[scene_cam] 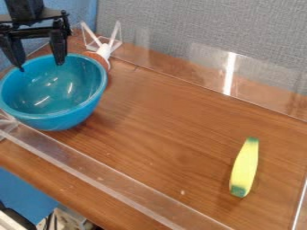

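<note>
My black gripper [38, 56] is at the top left, open, above a turquoise bowl [54, 99] on the wooden table, with nothing seen between its fingers. The bowl looks empty. A yellow, banana-like object with green ends [243, 167] lies apart on the right side of the table.
A white object with thin prongs and an orange part [100, 52] stands just behind the bowl. Clear plastic barriers run along the table's back and front edges, with a grey textured wall behind. The middle of the table [162, 135] is bare.
</note>
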